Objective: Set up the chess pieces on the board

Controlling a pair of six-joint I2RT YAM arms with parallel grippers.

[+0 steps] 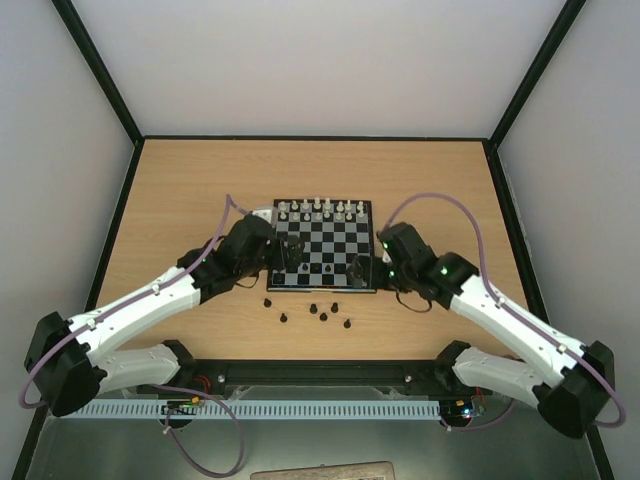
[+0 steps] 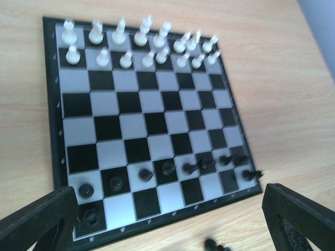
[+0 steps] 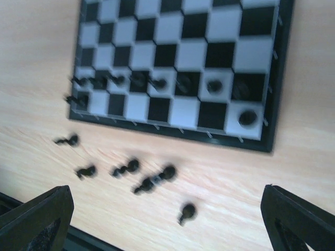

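Note:
The chessboard (image 1: 322, 240) lies mid-table. In the left wrist view, white pieces (image 2: 119, 36) fill the two far rows. A row of black pawns (image 2: 145, 175) crosses the near side, and behind it stand a black corner piece (image 2: 90, 217) and another corner piece (image 2: 251, 175). Several loose black pieces lie on the table before the board, among them one piece (image 3: 187, 212) and another (image 3: 86, 171). My left gripper (image 1: 292, 252), open and empty, hovers over the board's left part. Over the near right part hangs my right gripper (image 1: 362, 272), also open and empty.
Bare wooden tabletop (image 1: 200, 180) surrounds the board on the left, back and right. The loose pieces lie between the board and the dark front rail (image 1: 320, 372). Both grippers are close together above the board.

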